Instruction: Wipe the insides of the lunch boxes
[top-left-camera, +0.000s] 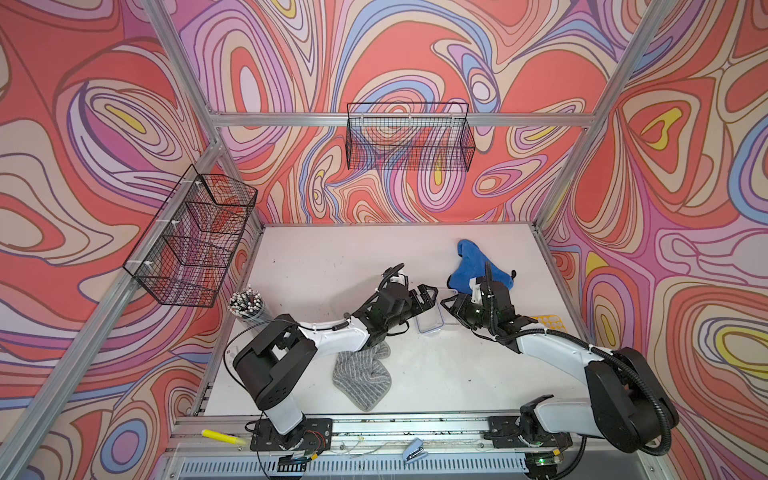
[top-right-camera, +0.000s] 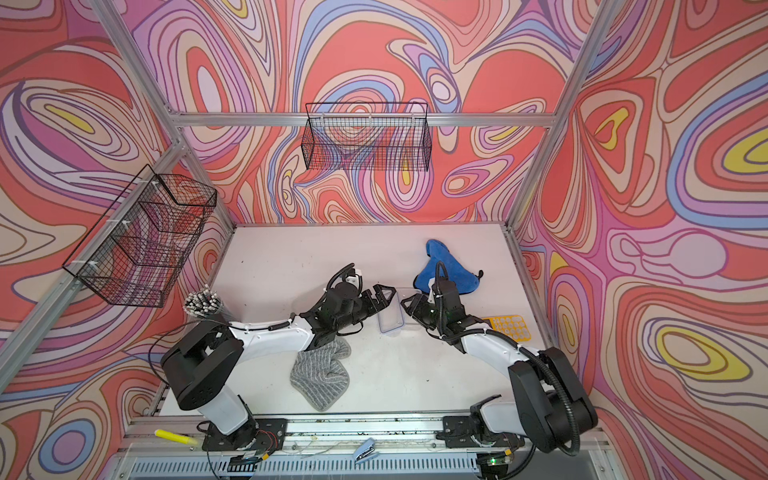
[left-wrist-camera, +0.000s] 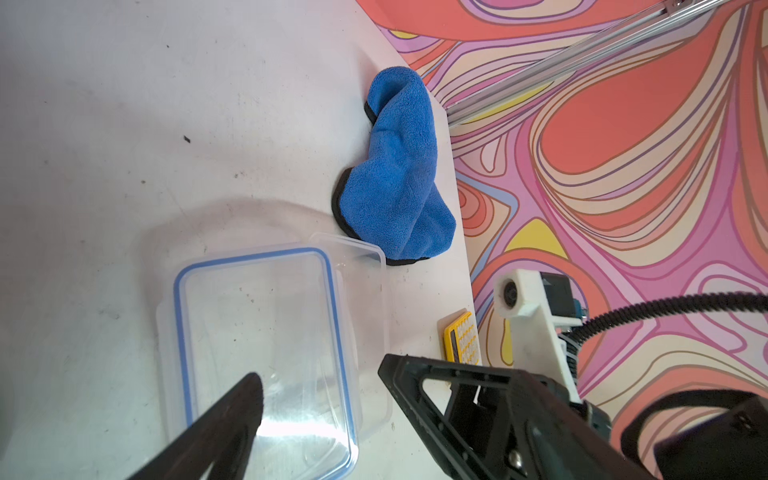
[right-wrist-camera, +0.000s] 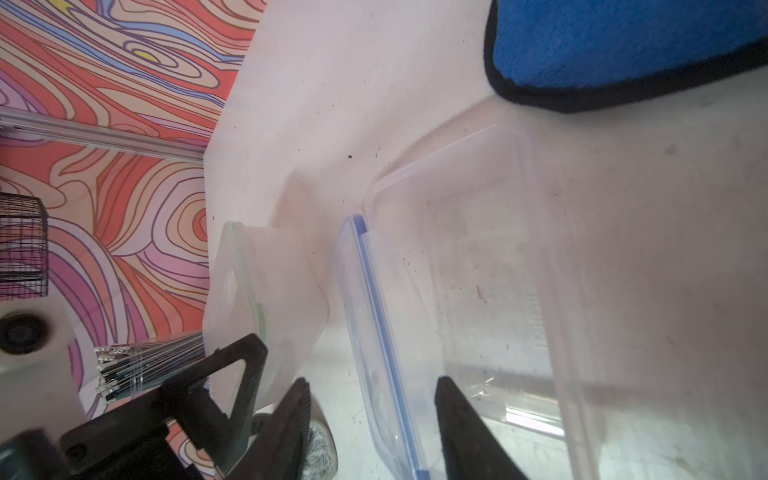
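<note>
A clear lunch box (right-wrist-camera: 496, 264) stands uncovered on the table. Its lid, edged with a blue seal, leans along the box's left side and looks tilted in the right wrist view. My left gripper (top-left-camera: 433, 297) is open, just left of and above the lid. Facing it, my right gripper (top-left-camera: 449, 305) is also open, over the lid and box; the lid shows between its fingers, and contact cannot be told. A second pale container (right-wrist-camera: 268, 296) with a greenish rim stands further left. The blue cloth (top-left-camera: 480, 268) lies behind the box, held by neither gripper.
A grey striped cloth (top-left-camera: 362, 376) lies at front left. There is a cup of pens (top-left-camera: 248, 305) at the left edge and a yellow grid-like item (top-right-camera: 509, 326) at the right. The front middle and back left of the table are clear.
</note>
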